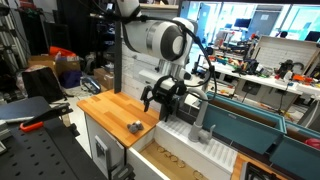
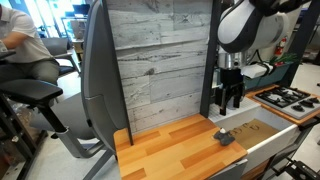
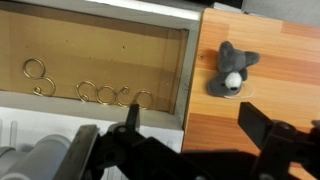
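A small grey plush toy [image 3: 233,68] with a pale snout lies on the wooden countertop [image 3: 285,70], near the edge beside the drawer. It also shows as a grey lump [image 1: 135,127] in exterior view 1 and as a grey shape [image 2: 226,137] in exterior view 2. My gripper points down, its fingers wide apart with nothing between them. The gripper [image 1: 161,106] hangs above the counter's drawer-side edge, clear of the toy. In the wrist view the toy is up and to the right of the gap's middle.
An open drawer [image 3: 100,55] holds several thin rings [image 3: 145,100]. Next to it are a white sink surface [image 1: 215,150] and a grey curved faucet [image 3: 40,160]. A pale plank wall [image 2: 165,70] stands behind the counter. Blue bins [image 1: 245,125] line the back.
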